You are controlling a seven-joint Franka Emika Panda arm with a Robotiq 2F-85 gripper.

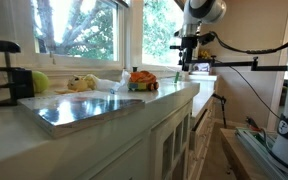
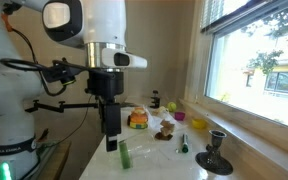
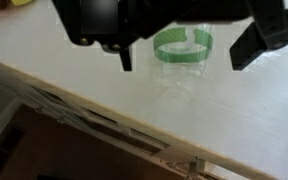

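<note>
In the wrist view, my gripper is open, its dark fingers wide apart. Between them in the picture appears a clear object with a green band (image 3: 170, 38), apparently a see-through cup, near the edge of the white counter (image 3: 104, 84). Nothing is held. Exterior view 2 places my gripper (image 2: 112, 135) just above and beside a small green item (image 2: 124, 155), which seems to be that same band. From exterior view 1, the gripper (image 1: 187, 60) shows small, over the far end of the counter.
A dark metal cup-like object (image 2: 216, 142) and a toy with an orange body (image 2: 138, 117) stand on the counter. A silvery flat plate (image 1: 74, 112) lies at the near end. The window (image 2: 256, 60) borders the counter's back side.
</note>
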